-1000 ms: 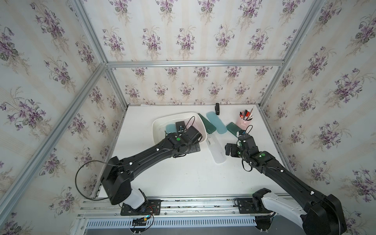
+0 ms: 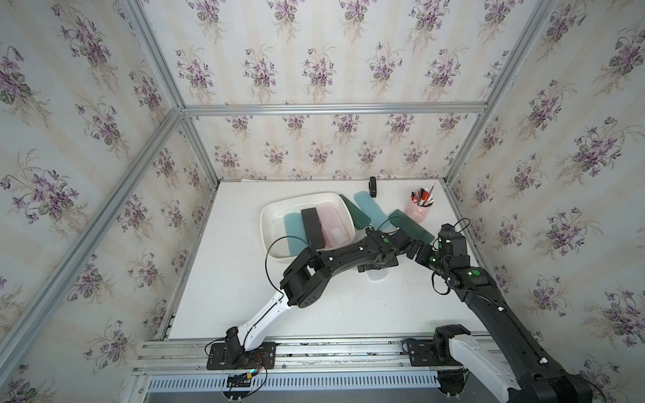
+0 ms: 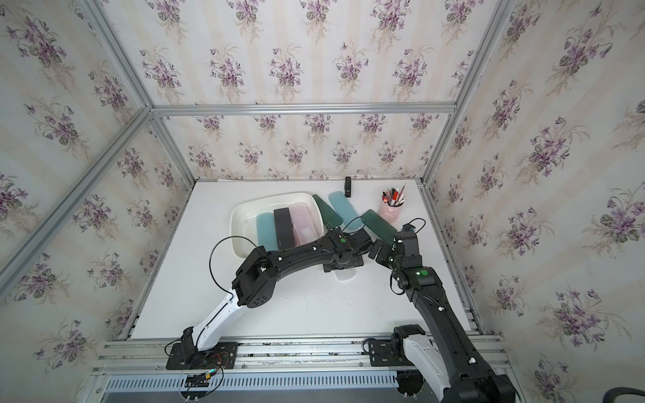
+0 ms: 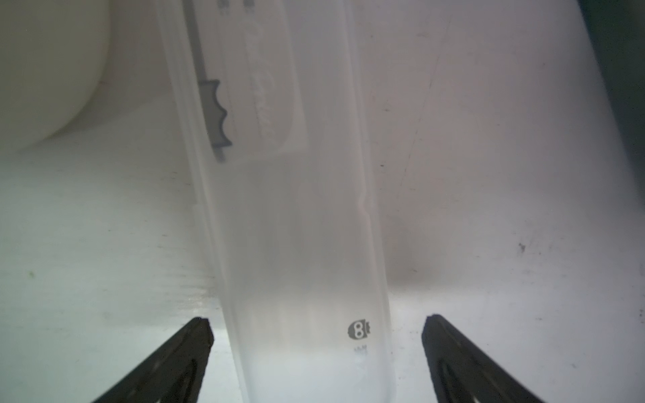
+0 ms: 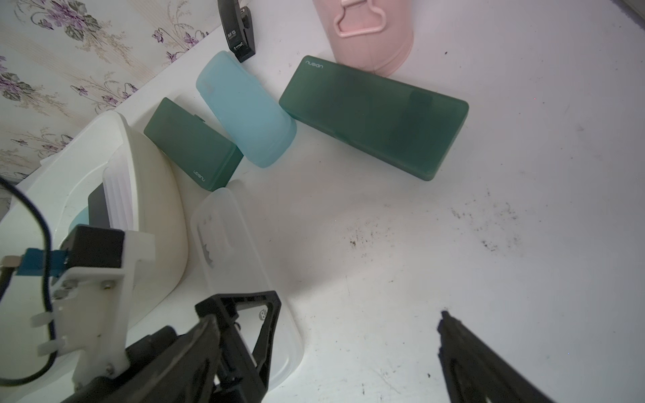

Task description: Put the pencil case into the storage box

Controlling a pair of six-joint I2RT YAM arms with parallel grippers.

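Observation:
Straight under my left gripper lies a clear, whitish pencil case (image 4: 295,221) on the table. Its open fingers stand on either side of the case, apart from it. The right wrist view shows the same long case (image 5: 231,248) beside the storage box, its near part crossed by the left gripper. The white storage box (image 2: 268,218) holds a blue case (image 2: 295,231), a black case (image 2: 312,227) and a pink case (image 2: 334,223). My right gripper stands open over bare table to the right, with nothing between its fingers.
Behind the clear case lie two green cases (image 5: 195,144) (image 5: 376,117) and a light blue case (image 5: 245,107). A black stapler (image 5: 238,30) and a pink pencil cup (image 5: 369,33) stand farther back. The front table is clear.
My left arm has swung right from over the storage box to above the clear case. The right gripper has shifted right, away from that case.

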